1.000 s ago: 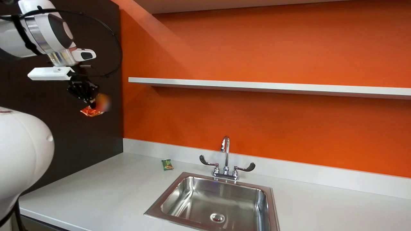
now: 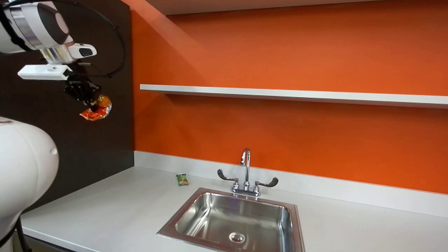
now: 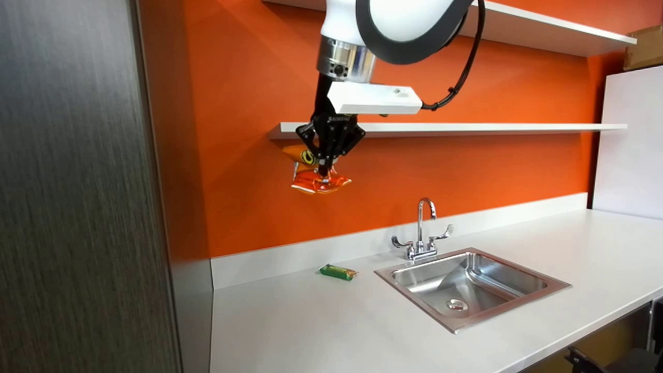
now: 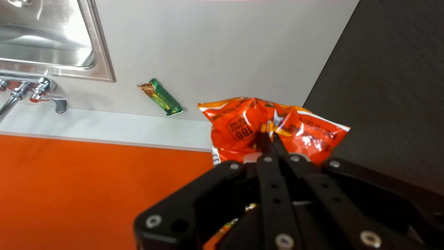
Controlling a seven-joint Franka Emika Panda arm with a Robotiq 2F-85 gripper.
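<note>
Pinched between the fingertips of my gripper is a crinkled red-orange snack bag (image 4: 237, 125), held high above the counter. In exterior view 2 the bag (image 3: 320, 181) hangs below the gripper (image 3: 324, 171), clear of the wall shelf's left end. Exterior view 1 has the gripper (image 2: 93, 107) and the bag (image 2: 98, 113) in front of the dark side panel. On the counter, left of the sink, lies a green bar wrapper (image 3: 338, 271), apart from the gripper. The fingers hide the bag's pinched middle.
A steel sink (image 2: 184, 206) with a faucet (image 2: 246, 168) is set into the counter (image 2: 117, 201). A white shelf (image 2: 273, 92) runs along the orange wall. The dark panel (image 2: 100, 138) closes off the left side. Counter left of the sink is mostly clear.
My arm has moved up and to the left in exterior view 1, carrying the bag with it. The green wrapper and the sink are unchanged.
</note>
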